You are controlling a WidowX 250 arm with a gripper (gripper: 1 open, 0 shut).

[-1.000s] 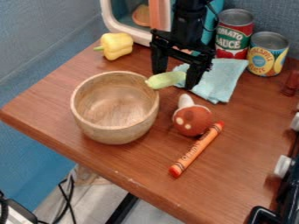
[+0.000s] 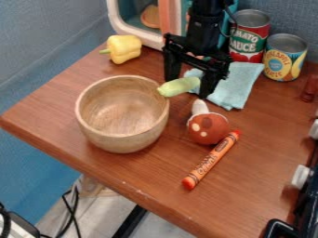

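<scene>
The black gripper (image 2: 189,74) is above the table, just behind a pale green vegetable (image 2: 176,87) that rests against the rim of a wooden bowl (image 2: 110,125). Its fingers are spread on either side near the far end of the vegetable and a light blue cloth (image 2: 235,85); whether they touch either cannot be told. A red round toy (image 2: 209,131) with a white part lies right of the bowl, and an orange crayon (image 2: 211,161) lies in front of it.
A yellow toy (image 2: 121,48) sits at back left. A teal box (image 2: 130,14), two cans (image 2: 248,35) and a small red bottle (image 2: 311,88) line the back. Dark appliance parts (image 2: 293,218) occupy the right edge. The front left table is clear.
The gripper has shifted slightly to the right and down, by a small amount. The red toy, the crayon and the green vegetable have also shifted slightly to the right; the other objects look unchanged.
</scene>
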